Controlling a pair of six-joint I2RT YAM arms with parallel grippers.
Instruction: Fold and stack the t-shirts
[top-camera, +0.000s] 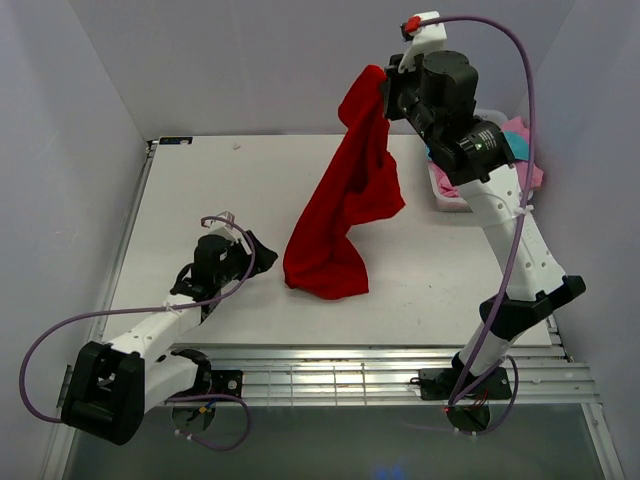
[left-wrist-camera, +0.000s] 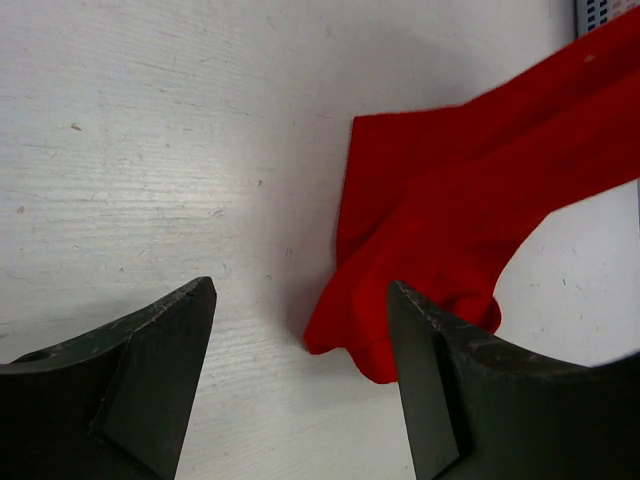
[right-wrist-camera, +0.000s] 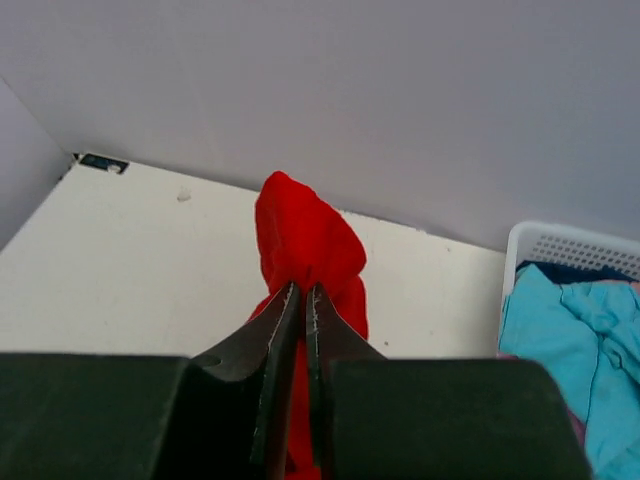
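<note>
A red t-shirt hangs from my right gripper, which is raised high and shut on its top end; in the right wrist view the cloth bunches above the closed fingertips. The shirt's lower part rests on the table, also seen in the left wrist view. My left gripper is low over the table just left of the shirt, its fingers apart with nothing between them.
The white table is clear at the left and back. A white basket at the back right holds crumpled cyan cloth, pink cloth and dark cloth.
</note>
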